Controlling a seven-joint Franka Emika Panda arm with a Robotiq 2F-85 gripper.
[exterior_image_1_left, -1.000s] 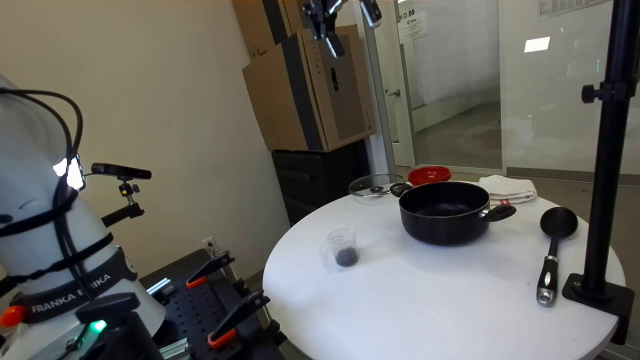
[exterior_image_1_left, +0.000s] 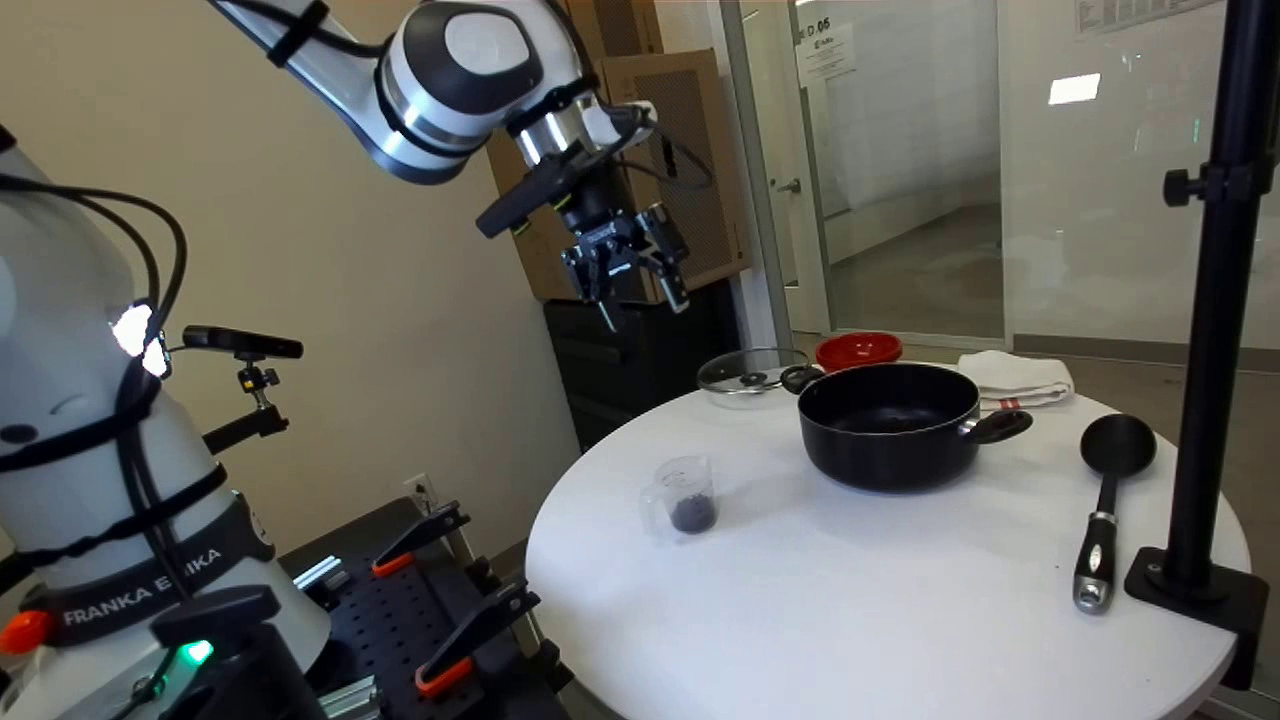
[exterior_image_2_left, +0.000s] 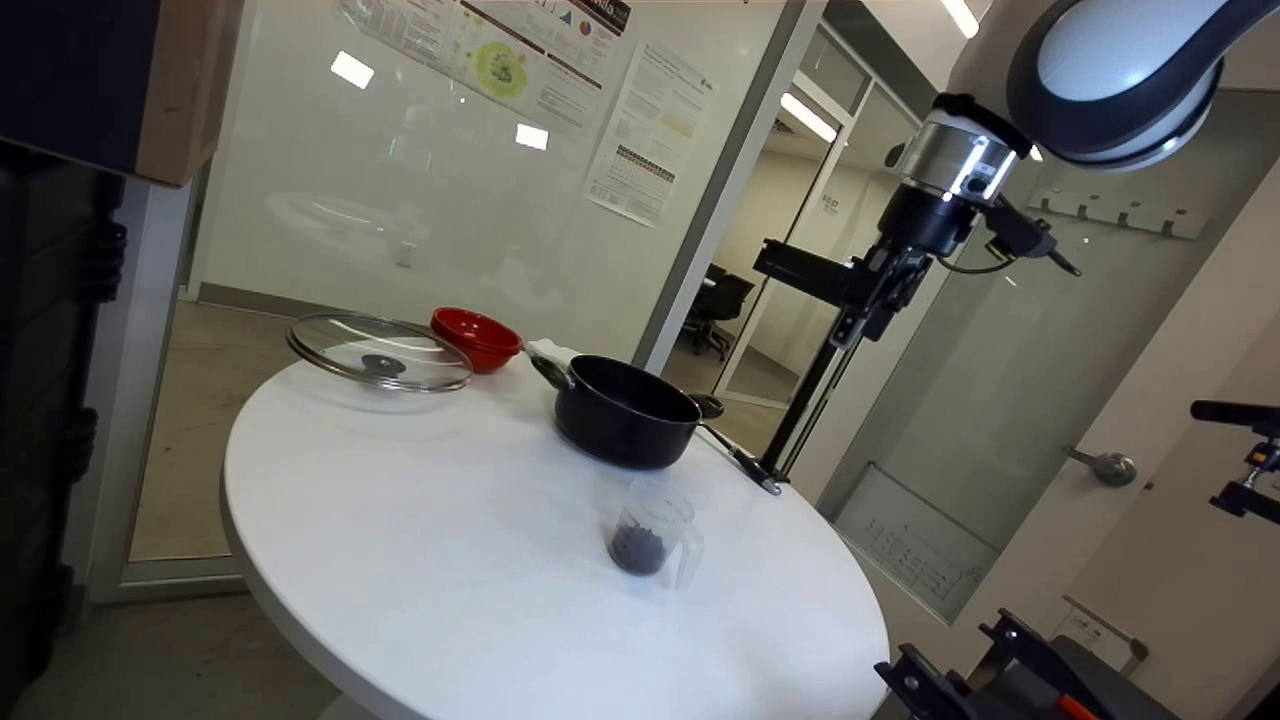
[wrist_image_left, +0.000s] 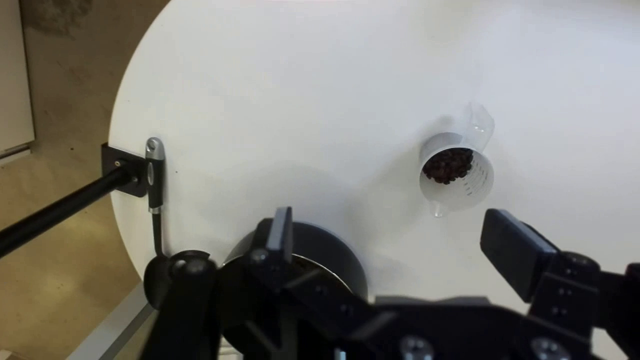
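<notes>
My gripper (exterior_image_1_left: 644, 314) hangs high above the table, its fingers spread and nothing between the fingers. Below it, a clear measuring cup (wrist_image_left: 461, 180) stands upright on the white table (exterior_image_1_left: 720, 624), with dark red beans (wrist_image_left: 447, 165) in its bottom. The wrist view shows the cup beyond the gap between my fingers, well clear of them. A black pot (exterior_image_1_left: 889, 430) without its lid sits farther back; my gripper hides part of it in the wrist view. At the table's edge lies a black ladle (exterior_image_1_left: 1108, 504).
The glass lid (exterior_image_2_left: 380, 352) lies at the back beside a red bowl (exterior_image_2_left: 476, 340). A folded white towel (exterior_image_1_left: 1016, 378) is behind the pot. A black upright pole (exterior_image_1_left: 1206, 300) is fixed at the table's edge near the ladle. The table's front is clear.
My gripper has come down into exterior view 1 from near its top edge, and more of the arm shows. The cup, pot and ladle have stayed in place.
</notes>
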